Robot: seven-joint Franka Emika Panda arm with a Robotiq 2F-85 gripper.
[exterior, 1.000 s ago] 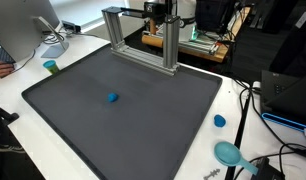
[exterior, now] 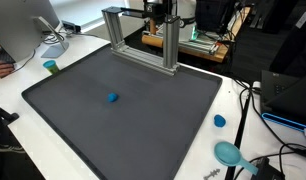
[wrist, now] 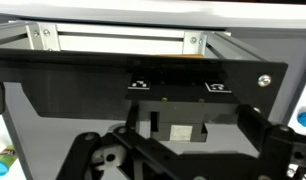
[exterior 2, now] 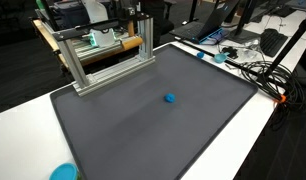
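In the wrist view my gripper is open, its dark fingers spread wide. Beyond them lies a black bar (wrist: pixel 53 85) with white markings, crossing most of the view. A black block with a pale square (wrist: pixel 181 132) shows between the fingers; whether it touches them is unclear. A silver metal frame (exterior: pixel 143 58) stands at the back of the grey mat in exterior view 1, and at the back left in exterior view 2. A small blue object (exterior: pixel 112 97) rests on the mat (exterior 2: pixel 143 130), well away from the frame.
A green-and-yellow can (exterior: pixel 50 67) stands beyond the mat's far left corner. On the white table to the right are another blue piece (exterior: pixel 220 121) and a teal spoon-like item (exterior: pixel 231 154), near black cables (exterior: pixel 283 150). Most of the mat is clear.
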